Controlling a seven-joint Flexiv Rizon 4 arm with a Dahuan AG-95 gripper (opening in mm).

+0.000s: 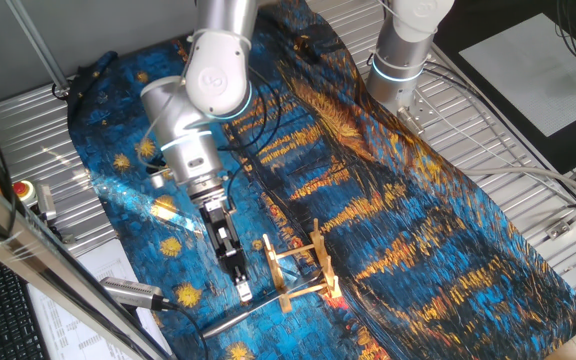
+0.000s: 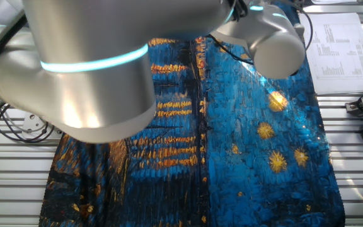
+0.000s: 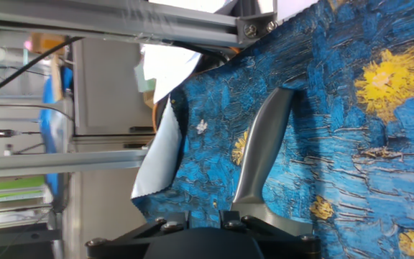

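Note:
A knife with a grey metal handle (image 3: pixel 264 147) lies on the painted blue cloth, its handle stretching away from my gripper in the wrist view. Exterior view 1 shows the knife (image 1: pixel 230 323) with its blade reaching into a small wooden rack (image 1: pixel 279 272). My gripper (image 1: pixel 246 296) points down close to where handle and blade meet, just left of the rack. At the bottom of the wrist view the gripper sits left of the knife's bolster; its fingertips are largely cut off, so how the fingers stand is unclear. Exterior view 2 shows neither knife nor gripper.
The wrinkled cloth (image 1: pixel 408 260) covers most of the table, with wide bare stretches right of the rack. The base of my own arm (image 1: pixel 398 75) stands at the back. A metal frame post (image 1: pixel 58 250) and a grey boxed device (image 1: pixel 131 292) border the left side.

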